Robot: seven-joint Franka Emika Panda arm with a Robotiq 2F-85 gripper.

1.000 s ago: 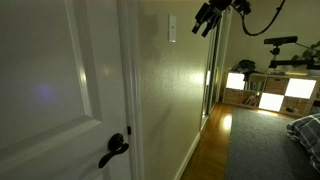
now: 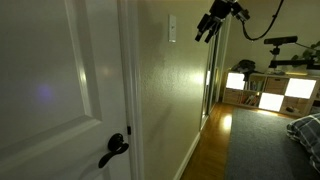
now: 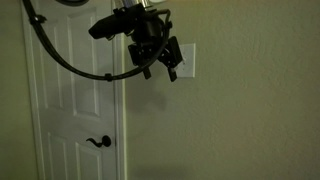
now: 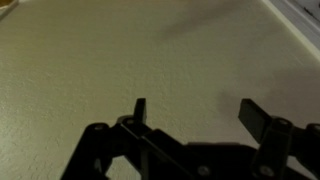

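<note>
My gripper is open in the wrist view, its two dark fingers well apart with only bare wall showing between them. In the first exterior view the gripper (image 2: 202, 38) hangs at the top, to the right of a white wall switch plate (image 2: 172, 28), with a visible gap in the picture. From the second exterior view, the gripper (image 3: 160, 74) partly covers the switch plate (image 3: 188, 62). Whether it touches the plate cannot be told there. I cannot make out the plate clearly in the wrist view.
A white panelled door (image 2: 60, 90) with a black lever handle (image 2: 114, 150) stands left of the wall. On the right are a grey surface (image 2: 262, 140) and a lit cube shelf (image 2: 270, 100). A black cable (image 3: 70, 68) loops beside the arm.
Since about a second ago the gripper has shifted slightly down. Since about a second ago the gripper has moved a little right, away from the plate, and a little lower.
</note>
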